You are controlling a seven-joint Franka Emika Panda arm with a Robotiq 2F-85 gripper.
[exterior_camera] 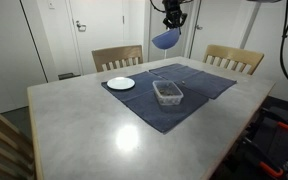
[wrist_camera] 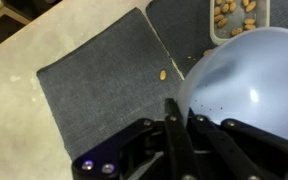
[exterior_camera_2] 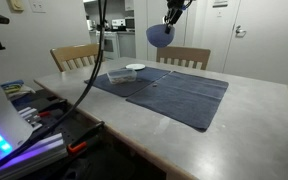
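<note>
A blue-tinted round bowl or plate (exterior_camera: 166, 39) hangs tilted high above the table, its rim pinched in my gripper (exterior_camera: 172, 22). In the wrist view this blue piece (wrist_camera: 259, 85) fills much of the right side, its edge meeting the gripper, which is shut on it. A clear plastic container (exterior_camera: 168, 93) stands on a dark mat; from above, several brown nut-like pieces (wrist_camera: 248, 6) show inside it. Farther back on the table lies a white plate (exterior_camera: 122, 84).
Dark mats (exterior_camera_2: 179, 98) cover part of the table, and one small brown piece (wrist_camera: 163, 75) lies loose on a mat. Wooden chairs (exterior_camera: 118, 60) stand along the far side. The table's near left area (exterior_camera: 74, 130) is bare.
</note>
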